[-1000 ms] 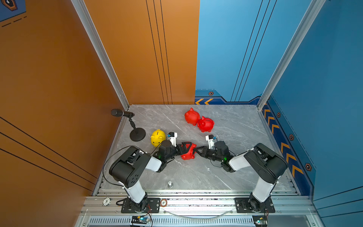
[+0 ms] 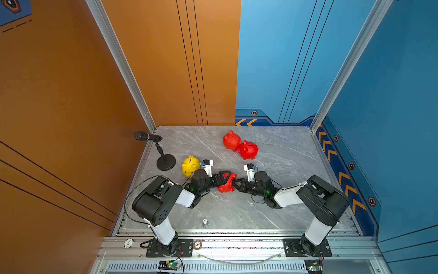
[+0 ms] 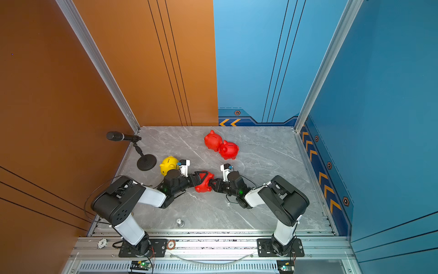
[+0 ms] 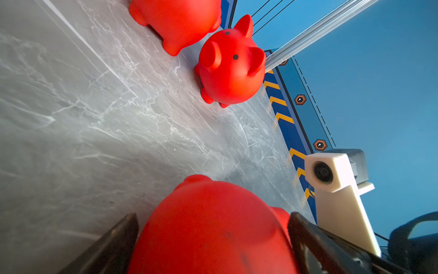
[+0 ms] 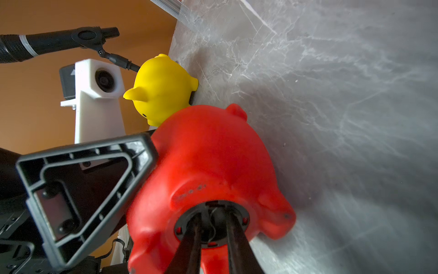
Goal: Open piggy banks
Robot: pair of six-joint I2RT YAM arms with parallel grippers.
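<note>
A red piggy bank (image 4: 209,228) is held up off the worktop by my left gripper at front centre, its underside towards my right gripper. My left gripper (image 2: 223,178) has its fingers apart on either side of its body. My right gripper has its narrow fingertips at the black plug opening (image 5: 212,214) in the bank's underside; the plug's state and the gap between the fingertips are hard to tell. A yellow piggy bank (image 5: 162,86) stands behind my left gripper. Two more red piggy banks, stand together at the back centre.
A black microphone stand (image 2: 165,160) is at the back left. A small metal cylinder (image 2: 205,222) is near the front edge. The grey worktop (image 2: 287,146) is clear at the back right, and walls enclose it at the sides and back.
My right arm and gripper have shifted and turned slightly at the red bank over the last second. The left arm and the other banks have stayed still.
</note>
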